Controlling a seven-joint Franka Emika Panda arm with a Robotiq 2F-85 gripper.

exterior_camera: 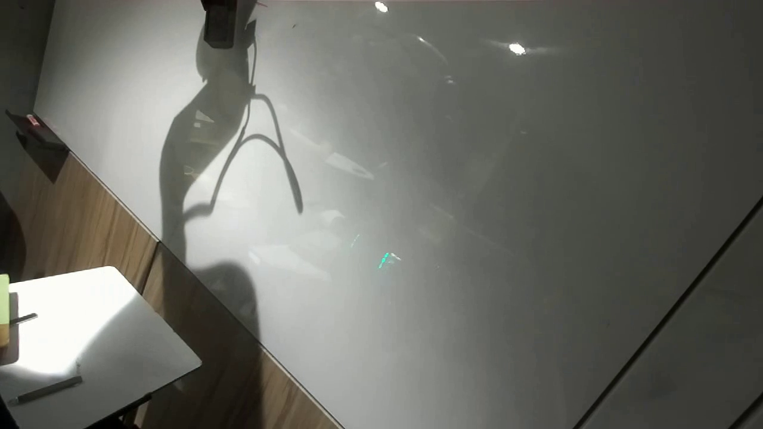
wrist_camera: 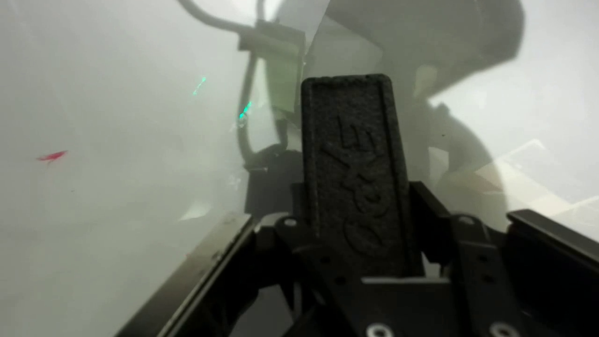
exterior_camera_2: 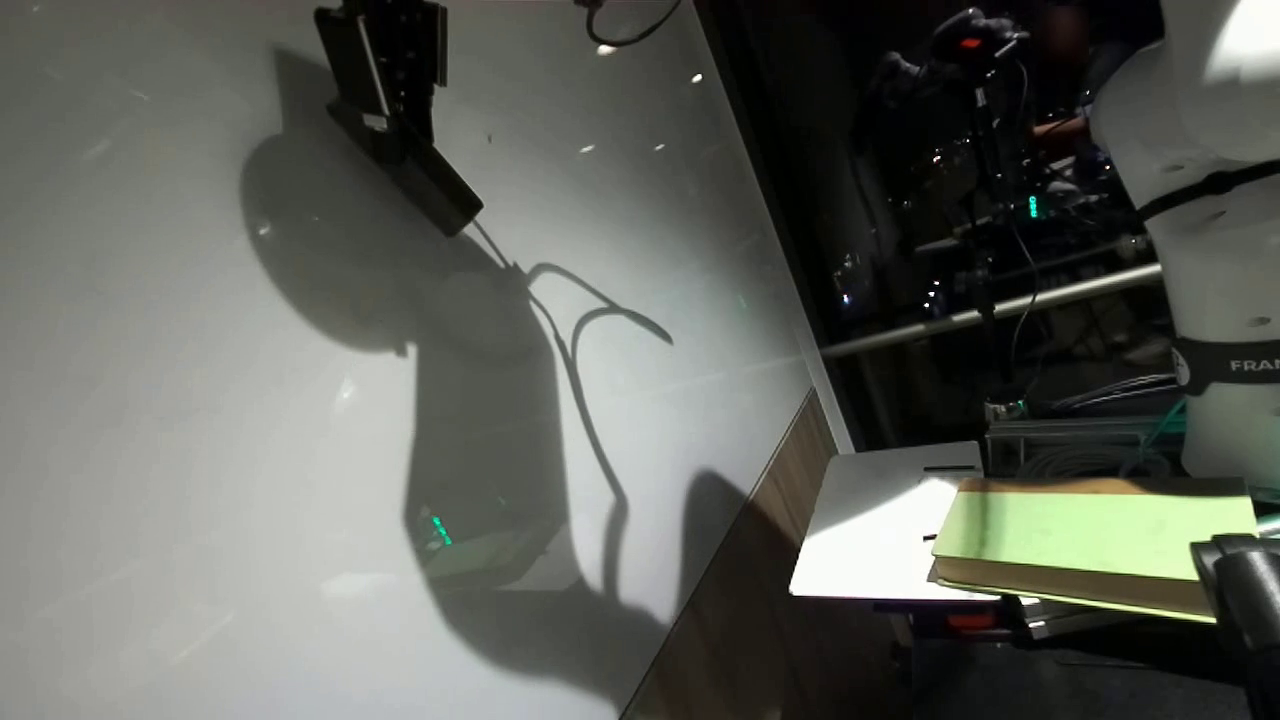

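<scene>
A dark block-shaped eraser (wrist_camera: 356, 151) with raised lettering fills the middle of the wrist view. My gripper is shut on it, one finger along each side. Its far end sticks out beyond the fingertips. In exterior view 2 the gripper (exterior_camera_2: 390, 126) comes in from the top, with the eraser (exterior_camera_2: 438, 186) angled down and to the right in front of the whiteboard (exterior_camera_2: 156, 396). Whether it touches the board I cannot tell. A small red mark (wrist_camera: 52, 156) shows on the board, left of the eraser. Exterior view 1 catches just the eraser's end (exterior_camera: 219, 27) at the top edge.
Beside the board's wooden border stands a small white table (exterior_camera: 107, 336) with a dark marker (exterior_camera: 50, 389) on it. A green book-like block (exterior_camera_2: 1092, 528) lies at that table's edge. The board's surface is broad and clear, with shadows and glare across it.
</scene>
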